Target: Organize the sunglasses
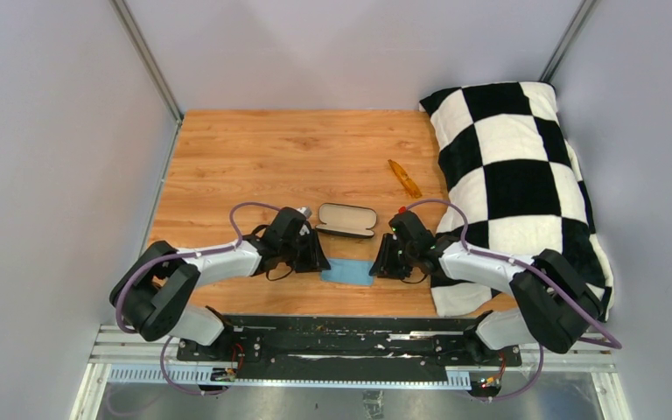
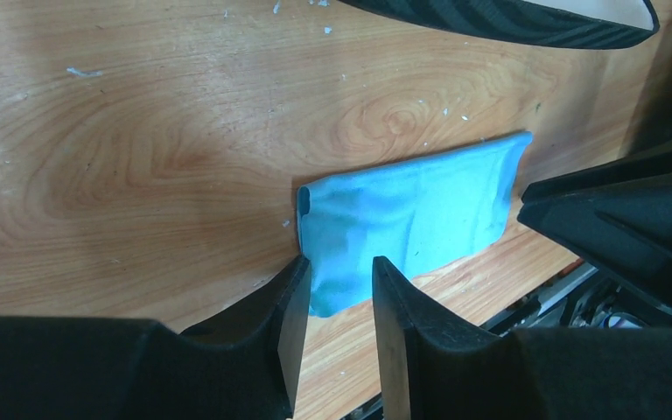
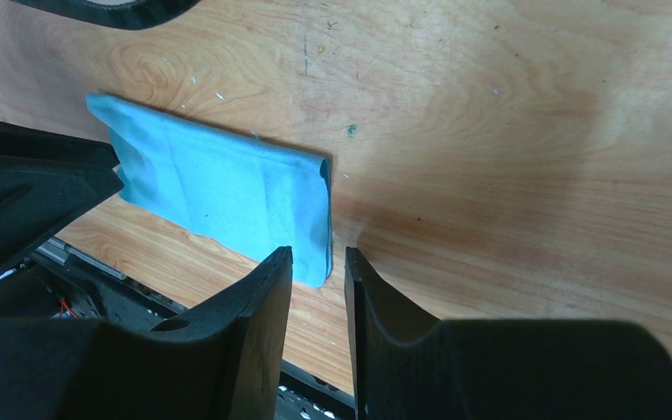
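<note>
A blue cloth (image 1: 347, 271) lies folded flat on the table between my two grippers. Just behind it is an open glasses case (image 1: 347, 216) with a pale lining. Farther back on the right lie folded orange sunglasses (image 1: 405, 178). In the left wrist view, my left gripper is part open over the near left corner of the cloth, a gap showing between its fingers. My right gripper stands open at the cloth's right edge, with nothing clearly between its fingers. Whether any fingertip touches the cloth, I cannot tell.
A black-and-white checkered pillow (image 1: 516, 166) fills the right side, partly under my right arm. Bare wooden table (image 1: 271, 149) stretches across the back and left. The two grippers face each other closely across the cloth.
</note>
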